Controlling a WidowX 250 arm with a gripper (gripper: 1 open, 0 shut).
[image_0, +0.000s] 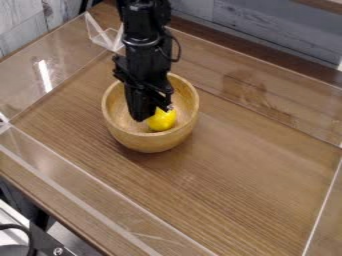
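A round tan bowl (150, 139) stands on the wooden table, left of centre. A small yellow object (163, 120) rests in its right part. The black robot arm reaches down from the top, and its gripper (135, 108) is low over the bowl's middle, just left of the yellow object. The gripper looks shut; its fingertips are dark and hard to make out, and I see nothing clearly held.
The wooden table (227, 195) is bare to the right and in front. A clear plastic item (104, 32) lies at the back left. White walls edge the table at the back, and a dark cable runs at the lower left.
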